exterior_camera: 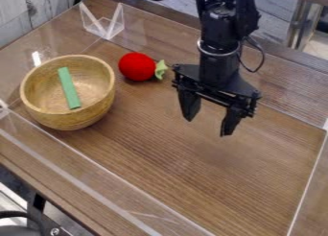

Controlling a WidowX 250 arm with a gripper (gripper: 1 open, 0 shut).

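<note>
My black gripper [209,107] hangs over the middle-right of the wooden table, its two fingers spread apart with nothing visible between them. Up and to the left of it, a red round object [137,66] with a green tip lies on the table. At the left, a wooden bowl [96,101] holds a long green block [68,87].
A clear plastic piece [100,24] stands at the back left. The table [193,192] is bare in front of the gripper and to its right. Table edges show at the top right and along the left.
</note>
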